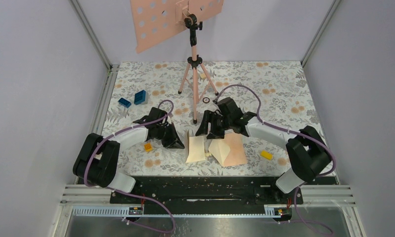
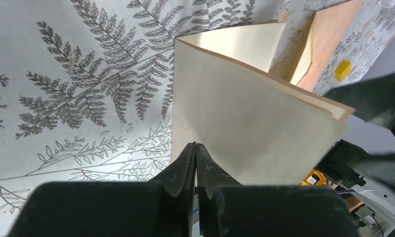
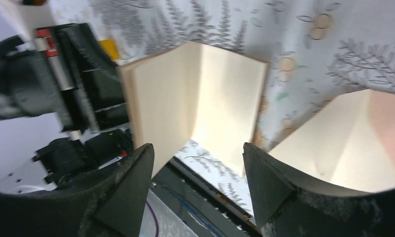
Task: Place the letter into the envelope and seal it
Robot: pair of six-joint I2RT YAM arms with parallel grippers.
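Observation:
A folded cream letter [image 1: 196,148] stands partly open on the table, one panel raised, in front of my left gripper [image 1: 178,144]; it fills much of the left wrist view [image 2: 249,113], just beyond the shut, empty fingertips. My right gripper [image 1: 210,126] is parted over the letter's right side; in the right wrist view its fingers [image 3: 264,187] have nothing between them, with the letter [image 3: 225,98] below. The peach envelope [image 1: 235,150], with a cream part folded out, lies to the right of the letter.
A pink tripod [image 1: 195,89] with a board stands at the back. Blue boxes [image 1: 141,97] sit at the back left, a yellow block [image 1: 266,155] at the right and an orange item [image 1: 148,147] at the left. The outer table areas are mostly clear.

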